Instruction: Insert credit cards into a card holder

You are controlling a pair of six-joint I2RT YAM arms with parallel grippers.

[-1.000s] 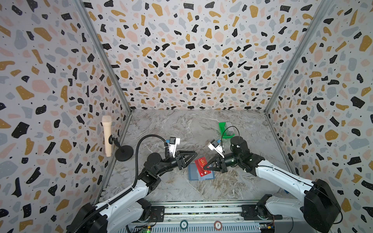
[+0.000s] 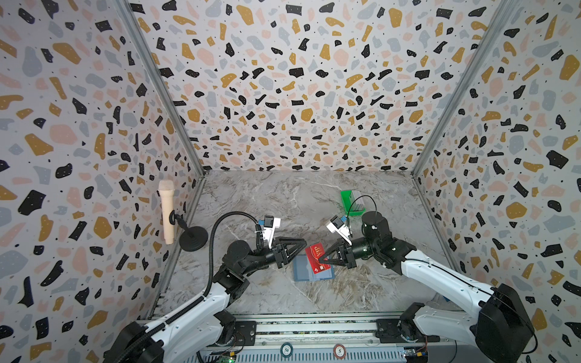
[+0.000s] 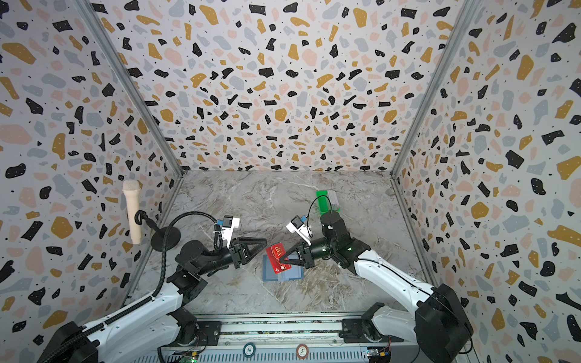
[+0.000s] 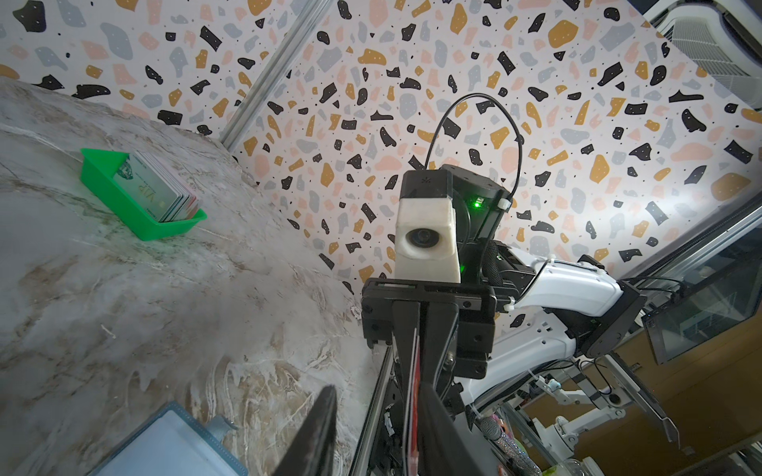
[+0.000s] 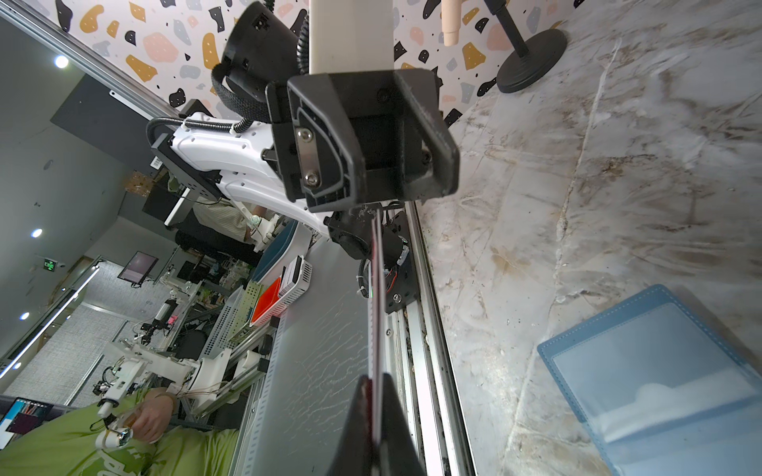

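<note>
A red card (image 2: 317,259) with gold "VIP" lettering is held tilted above the table; my right gripper (image 2: 322,259) is shut on its right side. Edge-on, the card (image 5: 378,277) shows as a thin line rising from the right fingers (image 5: 401,436). To the card's left, my left gripper (image 2: 302,250) stands part open, its tips close to the card's edge; whether they touch is unclear. In the left wrist view a gap shows between the blurred fingers. Below lies the blue card holder (image 5: 659,380) with clear pockets, partly hidden from above by the card.
A green tray (image 4: 119,194) with several upright cards (image 4: 154,186) stands farther back on the right. A microphone-like object on a black round stand (image 2: 193,238) stands at the left. Between them the marble tabletop (image 2: 272,190) is clear.
My right gripper and the red card have shifted slightly to the right. The left gripper's fingers stand closer together than before, while its arm has barely moved.
</note>
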